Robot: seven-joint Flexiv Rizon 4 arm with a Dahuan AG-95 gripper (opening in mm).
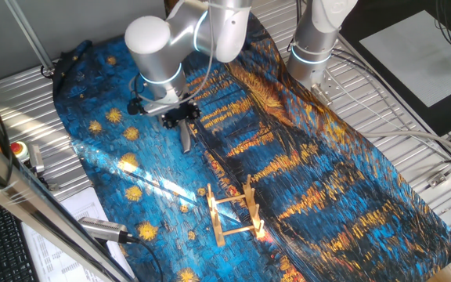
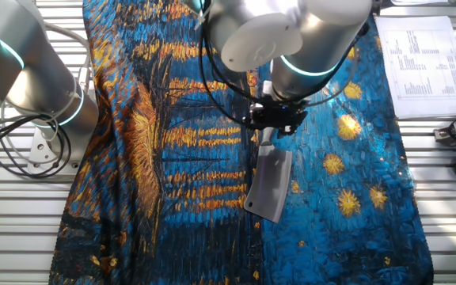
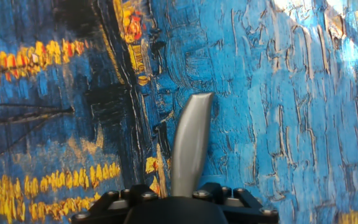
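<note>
A metal cleaver lies on the patterned cloth, its broad blade [image 2: 270, 184] pointing away from my gripper [image 2: 275, 119] in exterior view 2. In exterior view 1 the grey handle [image 1: 185, 138] sticks out past my gripper [image 1: 182, 117], while the blade is hidden behind it. The curved handle [image 3: 191, 140] runs up the middle of the wrist view from my gripper, with finger parts on both sides of it. How tightly the fingers stand around the handle cannot be made out. The cleaver appears to rest flat on the cloth.
A small wooden rack [image 1: 235, 215] stands on the cloth, well apart from the cleaver. My own arm's silver column [image 1: 313, 47] rises by the cloth's far edge. Printed sheets [image 2: 426, 67] and a camera [image 1: 104, 229] lie beside the cloth. Open cloth surrounds the blade.
</note>
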